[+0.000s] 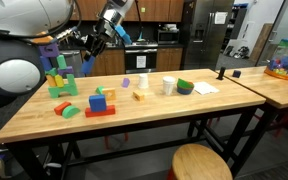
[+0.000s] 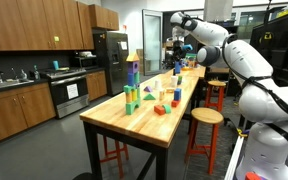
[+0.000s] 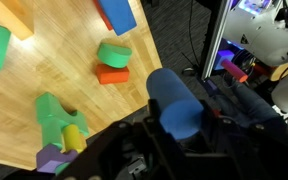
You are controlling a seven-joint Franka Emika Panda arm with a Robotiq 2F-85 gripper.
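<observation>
A blue cylinder (image 3: 174,103) fills the middle of the wrist view, seen nearly end on. My gripper (image 1: 91,54) is shut on it and holds it above the table, with the blue piece (image 1: 88,67) hanging down in exterior view 1. Left of it stands a tower of coloured blocks (image 2: 132,90), green and yellow below, with blue and purple parts higher up. My arm partly covers this tower in exterior view 1. In the wrist view the cylinder is apart from the tower's green and purple blocks (image 3: 54,120). The fingertips are mostly hidden.
On the wooden table (image 1: 174,107) lie a blue block (image 1: 98,103) with a red one (image 1: 101,112), plus loose green and red pieces. White cups (image 1: 169,86) and a green bowl (image 1: 185,87) stand farther right. The table's right part is mostly clear.
</observation>
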